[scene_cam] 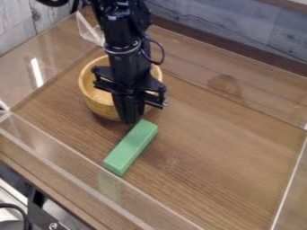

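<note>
My black gripper (129, 113) hangs over the table just above the far end of a green rectangular block (129, 149), which lies flat and tilted diagonally. The gripper is shut, with nothing visible between its fingers. An orange-yellow bowl (93, 90) stands behind the gripper, partly hidden by the arm.
The wooden table (216, 162) is clear to the right of the block and at the back right. Clear and grey walls edge the table at the back and sides. A dark cable lies at the lower left corner, outside the table.
</note>
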